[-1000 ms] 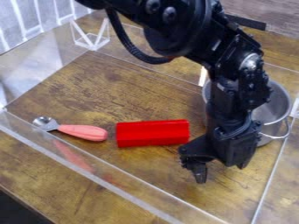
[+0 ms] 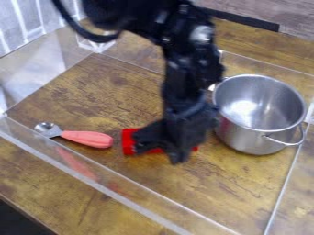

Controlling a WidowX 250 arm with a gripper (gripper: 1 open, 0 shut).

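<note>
The black gripper (image 2: pixel 163 147) is blurred at the centre of the view, over a red block lying on the wooden board and largely hiding it. Whether its fingers are open or shut is not clear. To the left lies an ice-cream scoop with a pink handle (image 2: pixel 86 139). On the right a steel pot (image 2: pixel 263 119) with side handles stands on the board.
Clear plastic walls (image 2: pixel 282 193) bound the work area. Bare board (image 2: pixel 98 96) shows at the upper left and in front of the gripper.
The arm and gripper have swung left and slightly up from beside the pot to over the red block, uncovering more of the pot.
</note>
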